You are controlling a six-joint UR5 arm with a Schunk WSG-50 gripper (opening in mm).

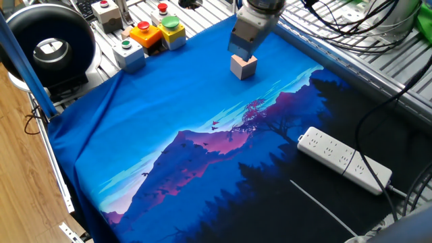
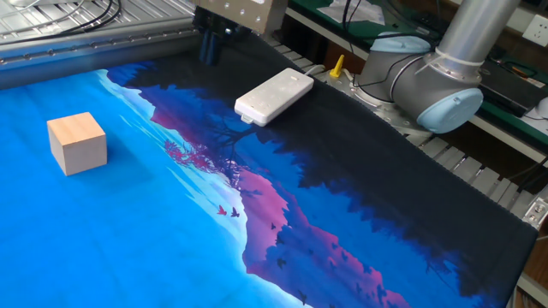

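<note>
A small pale wooden cube [image 1: 244, 67] rests on the blue part of the printed cloth, near its back edge. In exterior view 2 the same cube [image 2: 78, 144] stands alone at the left, with two side faces and the top clear. My gripper [image 1: 240, 52] hangs in front of the cube's top edge in exterior view 1 and covers a bit of it. The other view shows the gripper [image 2: 208, 50] well apart from the cube, its dark fingers pointing down at the top of the frame. How far the fingers stand apart does not show.
A white power strip [image 1: 344, 160] lies on the cloth's dark part, with cables by it. Several button boxes [image 1: 144, 36] stand off the back left edge. A metal rail [image 1: 378, 81] borders the right side. Mid-cloth [image 1: 155, 101] is free.
</note>
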